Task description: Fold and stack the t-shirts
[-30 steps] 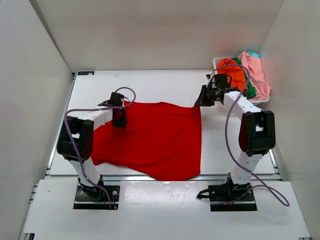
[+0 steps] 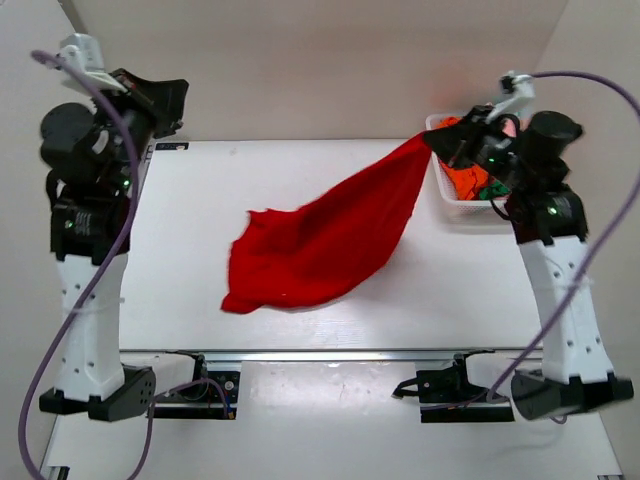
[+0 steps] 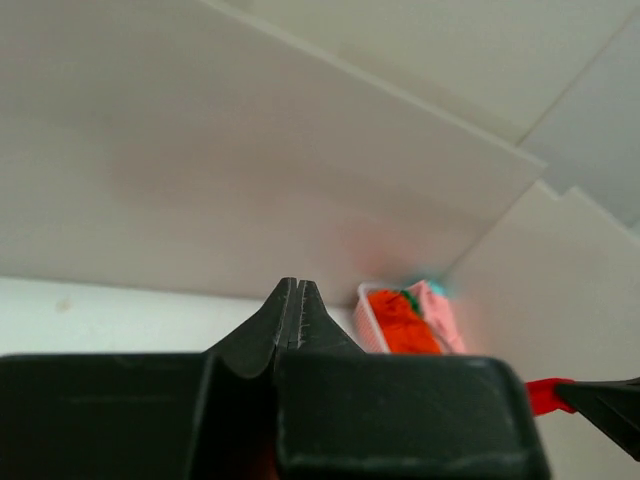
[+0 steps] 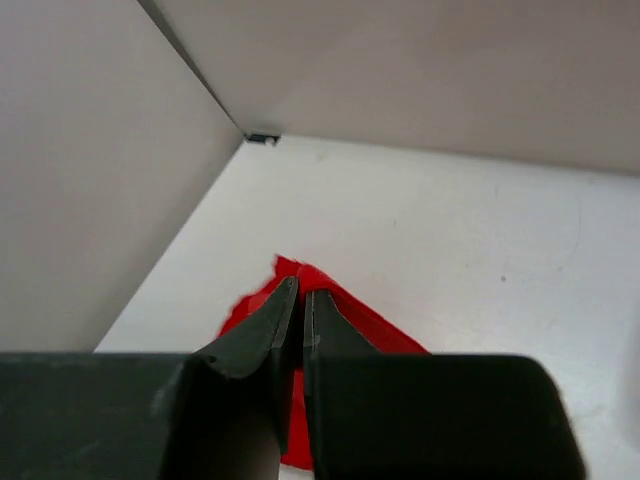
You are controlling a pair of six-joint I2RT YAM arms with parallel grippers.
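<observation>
A red t-shirt (image 2: 320, 240) is lifted by one corner in my right gripper (image 2: 440, 150), which is raised high and shut on it; the rest droops and trails in a heap toward the middle left of the white table (image 2: 200, 190). In the right wrist view red cloth (image 4: 365, 325) shows at the shut fingertips. My left gripper is raised high at the left, shut, with nothing showing between its fingers.
A white basket (image 2: 462, 210) with orange, green and pink cloths (image 3: 405, 325) stands at the back right, partly behind my right arm. Walls enclose the table at back and sides. The table's left part is otherwise bare.
Both arms have risen high and apart. The red t-shirt, earlier spread wide, is now lifted at its right corner and gathered toward the middle. My left gripper has come away from the cloth.
</observation>
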